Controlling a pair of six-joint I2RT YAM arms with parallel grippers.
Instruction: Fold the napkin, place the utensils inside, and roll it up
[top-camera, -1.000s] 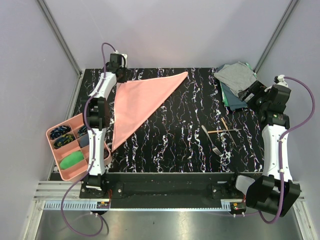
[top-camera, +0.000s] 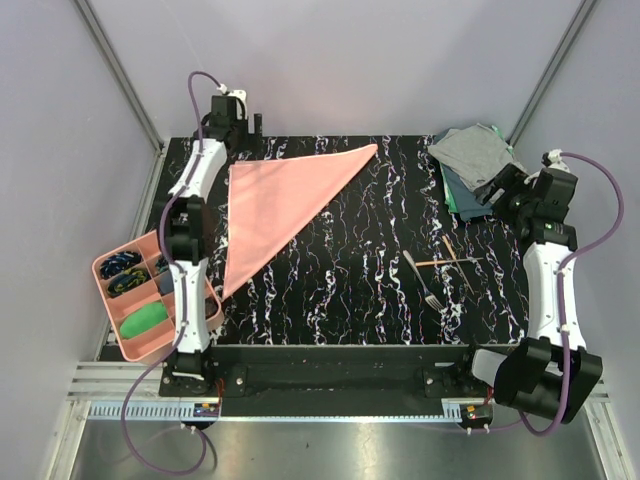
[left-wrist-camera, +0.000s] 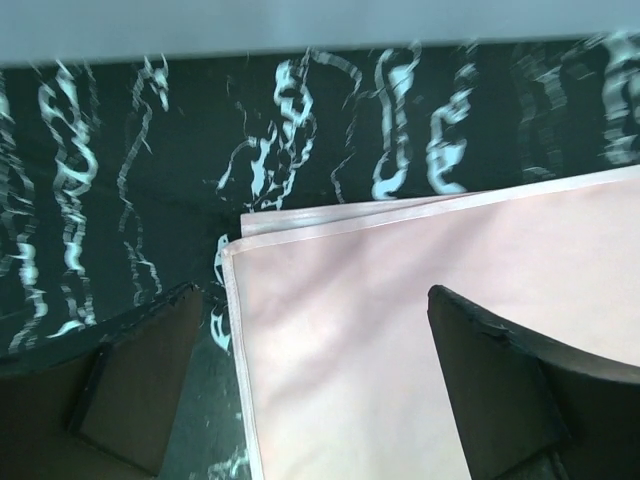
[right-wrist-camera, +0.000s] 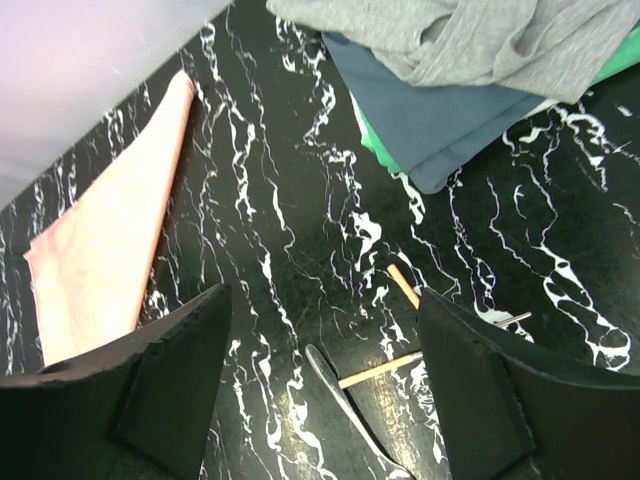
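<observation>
A pink napkin (top-camera: 275, 200) lies folded into a triangle on the dark marbled table; its back-left corner, two slightly offset layers, shows between the open fingers of my left gripper, raised over it. My right gripper hangs open over the right side, empty. Below it lie a fork (top-camera: 426, 292) and chopstick-like wooden sticks (top-camera: 438, 263), crossed with another thin utensil.
A folded stack of grey, blue and green cloths (top-camera: 470, 160) sits at the back right. A pink compartment box (top-camera: 150, 345) with dark items and a green one stands at the left. The table's middle is clear.
My left gripper has risen and shifted slightly toward the back, away from the napkin's corner. The right arm has shifted very slightly; the napkin looks unchanged.
</observation>
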